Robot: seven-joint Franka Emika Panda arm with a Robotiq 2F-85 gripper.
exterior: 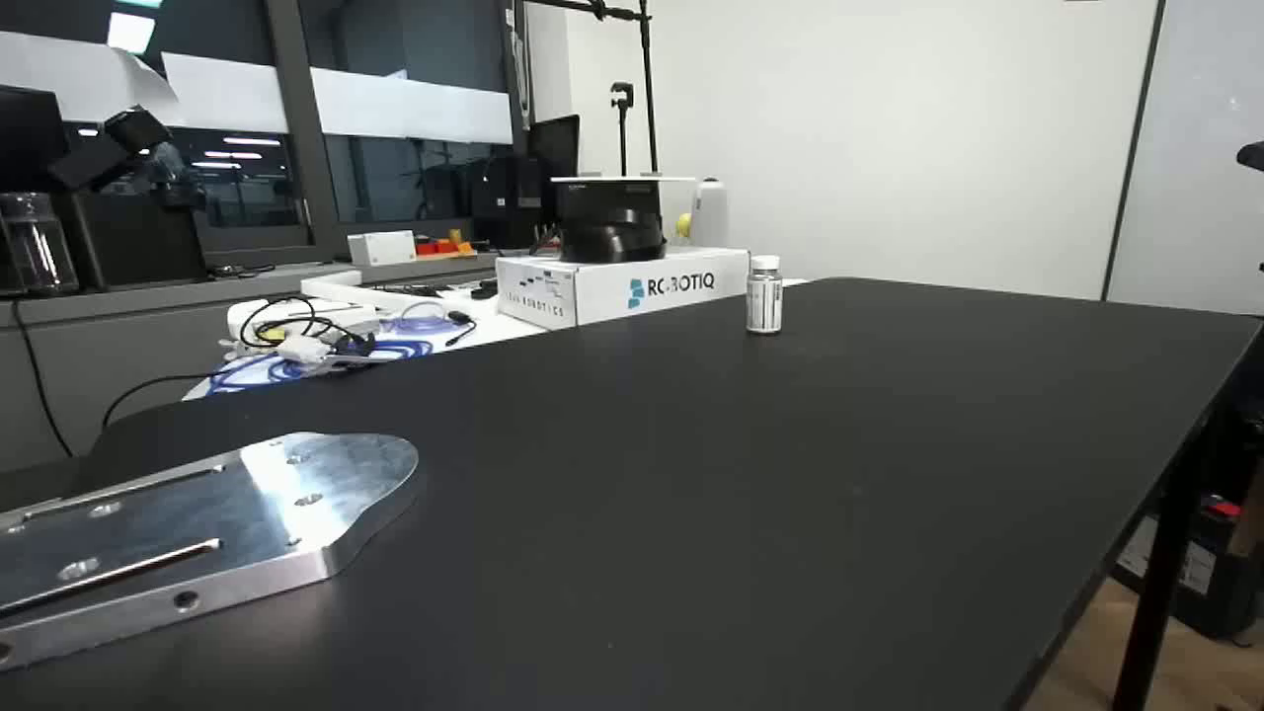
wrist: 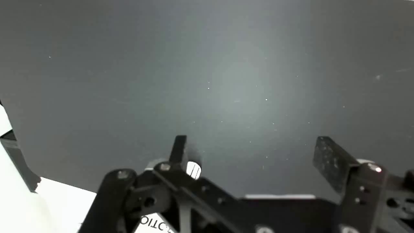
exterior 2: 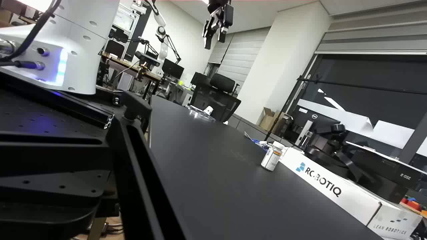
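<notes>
A small white-capped bottle (exterior: pixel 764 296) with a printed label stands upright on the black table (exterior: pixel 770 474), near its far edge. In exterior view 2 the same bottle (exterior 2: pixel 272 156) is close to the white box. My gripper (exterior 2: pixel 214 40) hangs high above the table there, well away from the bottle. From the wrist, the gripper is wide open, bare table showing between its fingers. Beside the left finger (wrist: pixel 178 149) a strip of the bottle (wrist: pixel 193 169) shows; the finger hides the rest.
A white Robotiq box (exterior: pixel 664 284) lies behind the bottle along the table's edge. A metal plate (exterior: pixel 296 486) lies at the near left in exterior view 1. Cables (exterior: pixel 320 344) crowd a side surface. Most of the tabletop is clear.
</notes>
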